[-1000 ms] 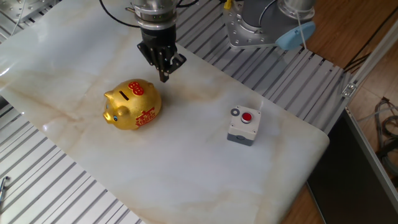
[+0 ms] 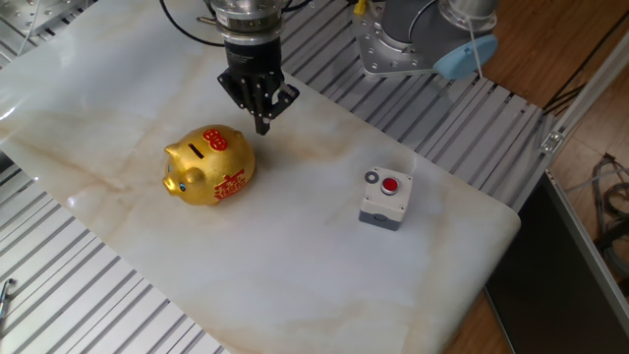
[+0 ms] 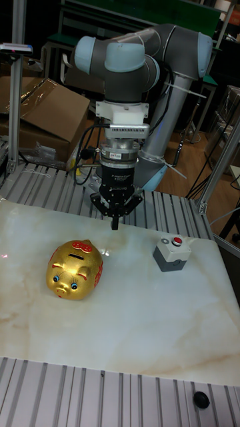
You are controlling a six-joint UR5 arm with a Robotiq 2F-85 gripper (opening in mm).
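A golden piggy bank (image 2: 209, 165) with red markings and a slot in its back stands on the marble-patterned sheet. In the front view the piggy bank (image 3: 74, 269) faces the camera. A white and grey box with a red button (image 2: 390, 185) sits apart from it; the box (image 3: 172, 254) is at the right in the front view. My black gripper (image 2: 262, 128) points down above the sheet, behind the piggy bank and touching neither object. Its fingertips (image 3: 115, 225) are together, with nothing showing between them.
The marble-patterned sheet (image 2: 295, 285) covers a slatted metal table (image 2: 108, 295) and is clear around both objects. The arm's base (image 2: 393, 39) stands at the back. A small black knob (image 3: 201, 399) lies on the front slats.
My gripper has shifted very slightly to the right and down in exterior view 2. The piggy bank and the button box have stayed where they were.
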